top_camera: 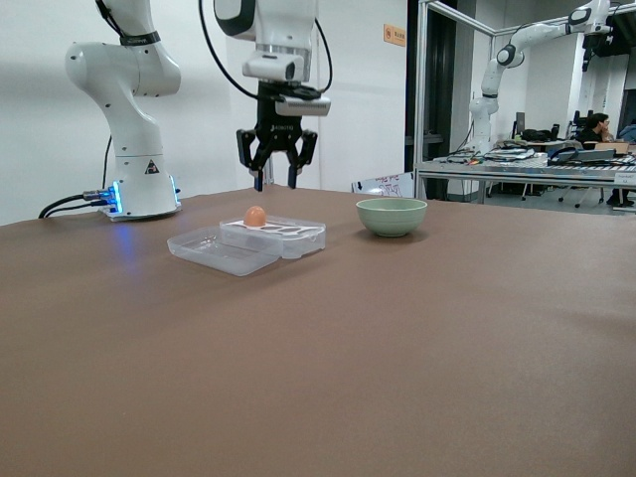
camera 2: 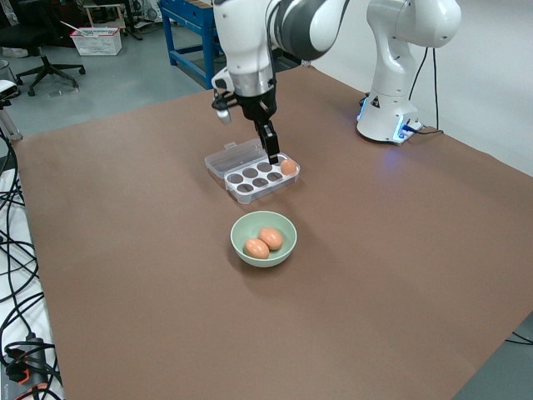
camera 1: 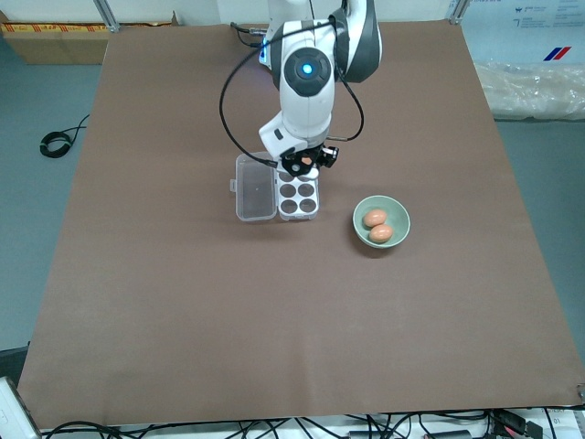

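A clear egg carton (camera 1: 299,206) with white cup insert and open lid (top_camera: 209,253) sits on the brown table. One egg (top_camera: 255,217) (camera 2: 288,167) rests in it. The black gripper (top_camera: 275,177) hangs above the carton, its fingers apart and nothing visible between them; in the left view the wrist partly hides the carton's back cups. A green bowl (camera 1: 396,217) (top_camera: 392,224) (camera 2: 242,231) stands beside the carton, holding two eggs (camera 2: 269,237).
The arm's white base (top_camera: 144,199) stands at the table's back. The front and sides of the brown tabletop (camera 1: 274,320) are clear. Cables run along the strip beyond the table's edge.
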